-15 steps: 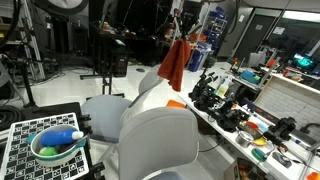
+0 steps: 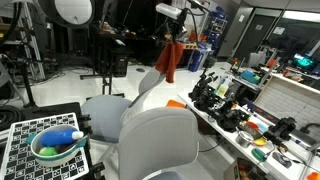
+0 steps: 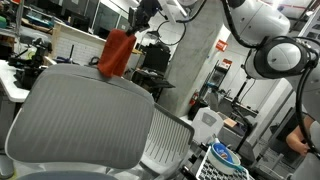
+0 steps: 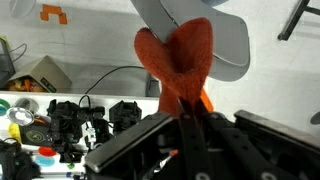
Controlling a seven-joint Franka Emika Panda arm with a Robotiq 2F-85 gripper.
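A red cloth [image 2: 169, 62] hangs down from my gripper [image 2: 178, 38], which is shut on its upper end. In the wrist view the cloth [image 4: 182, 62] spreads out beyond the dark fingers [image 4: 196, 124], over the top of a grey chair. From the second exterior view, the cloth [image 3: 117, 53] hangs at the top edge of the large grey chair back [image 3: 80, 118]; whether it touches the chair cannot be told there. The nearer chair's back [image 2: 158, 142] shows clearly in the first exterior view.
A bowl with coloured items [image 2: 58, 143] sits on a black-and-white checkered surface [image 2: 22, 150] at the left. A white table [image 2: 270, 155] crowded with black parts and tools stands to the right. Open floor shows behind the chairs.
The cloth and gripper have shifted left and a little down during the last second, with the cloth swaying from a slant to a more bunched hang. The chairs have not moved.
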